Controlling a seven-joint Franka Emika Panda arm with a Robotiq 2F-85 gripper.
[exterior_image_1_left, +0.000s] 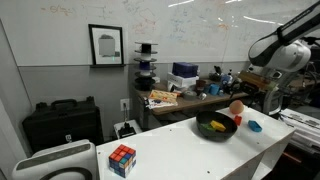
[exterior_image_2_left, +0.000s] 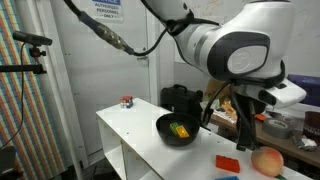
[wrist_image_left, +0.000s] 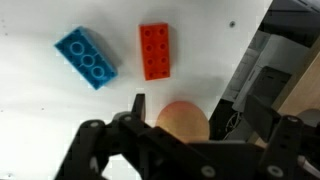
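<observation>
My gripper stands open, nothing held between its fingers. Below it in the wrist view lies a round peach-coloured object (wrist_image_left: 183, 121), partly hidden by the gripper body. A red toy brick (wrist_image_left: 155, 50) and a blue toy brick (wrist_image_left: 86, 57) lie on the white table ahead of the fingers, apart from each other. In exterior view 1 a black pan (exterior_image_1_left: 205, 134) holds yellow and green pieces (exterior_image_1_left: 215, 126). Exterior view 2 has the arm hanging over the table's near right part, the round peach-coloured object underneath.
A colourful cube (exterior_image_1_left: 122, 160) sits on the table at the left. Behind the table stand dark boxes (exterior_image_1_left: 185, 71) and other clutter. The white tabletop (exterior_image_1_left: 175, 150) is bare between cube and pan. A dark gap borders the table at the wrist view's right.
</observation>
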